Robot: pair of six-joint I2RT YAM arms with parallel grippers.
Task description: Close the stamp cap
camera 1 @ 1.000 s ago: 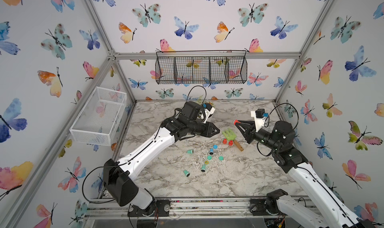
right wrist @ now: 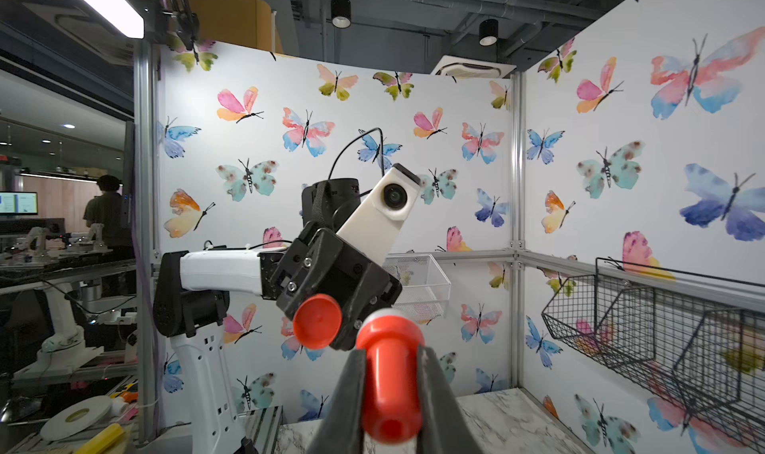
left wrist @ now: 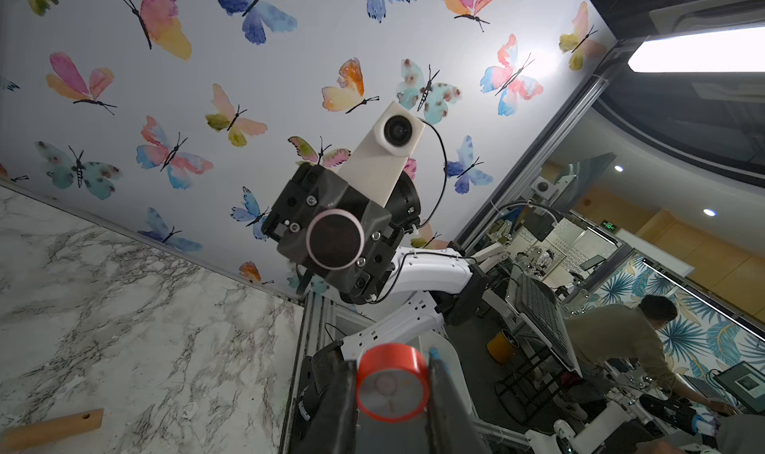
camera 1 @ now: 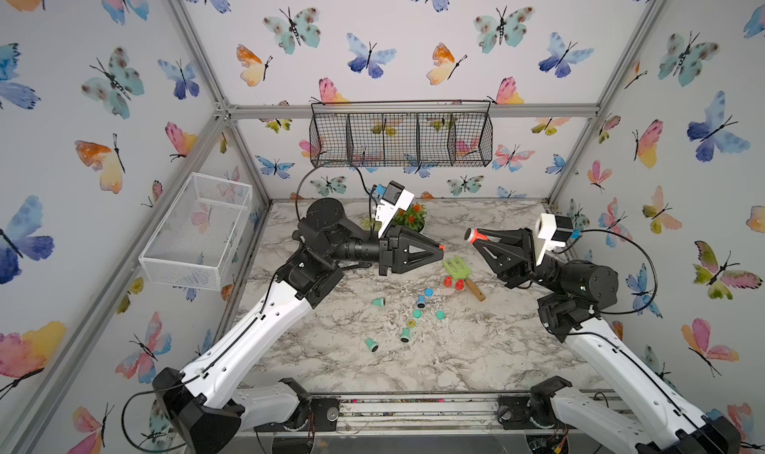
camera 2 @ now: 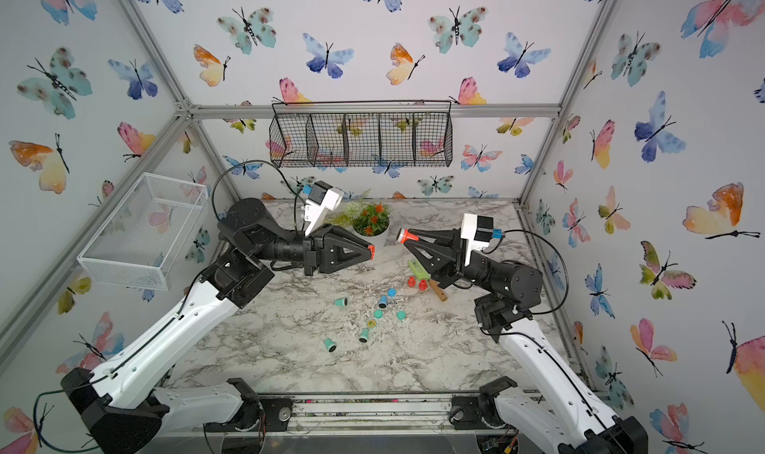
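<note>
Both grippers are raised over the table, facing each other with a gap between. My left gripper (camera 1: 438,249) is shut on a red cap (left wrist: 391,382), just visible at its tips in both top views. My right gripper (camera 1: 478,238) is shut on a red stamp (right wrist: 391,382), whose pale end points toward the left gripper. In the right wrist view, the cap (right wrist: 317,321) faces the camera, slightly left of and above the stamp.
Below lie several small teal, blue and red pieces (camera 1: 405,334) and a wooden-handled green tool (camera 1: 474,289). A potted plant (camera 2: 374,219) stands at the back. A white basket (camera 1: 195,230) is on the left, a wire basket (camera 1: 398,139) at the back wall.
Over the last second the left arm has shifted left and turned its gripper to point right at the other. The right arm has risen slightly and turned, still holding the stamp.
</note>
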